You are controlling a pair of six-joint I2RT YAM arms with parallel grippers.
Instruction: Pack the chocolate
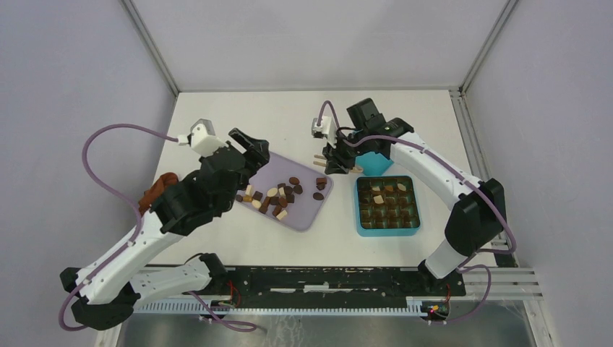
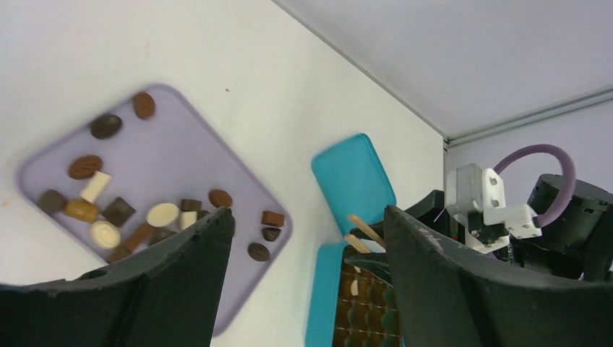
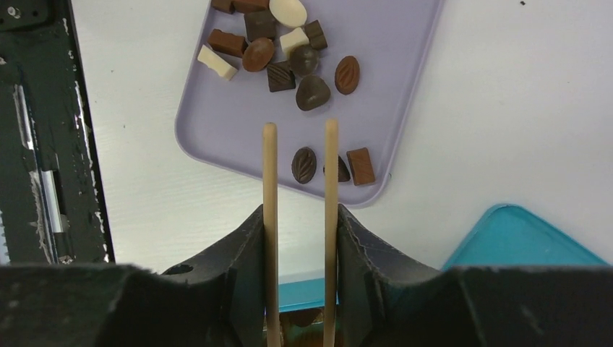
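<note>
My right gripper is shut on light wooden tongs, whose two prongs stand apart with nothing between them. Seen from the right wrist, the prongs reach over the near edge of a lilac tray of assorted chocolates. My left gripper is open and empty; in the top view it hangs over the tray's left part, hiding some of it. Right of the tray sits the turquoise box with a brown, divided insert. A few pale pieces lie in its upper cells.
A turquoise lid lies behind the box, partly under the right arm. At the left, brown cloth is mostly covered by the left arm. Bare table shows behind and in front of the tray.
</note>
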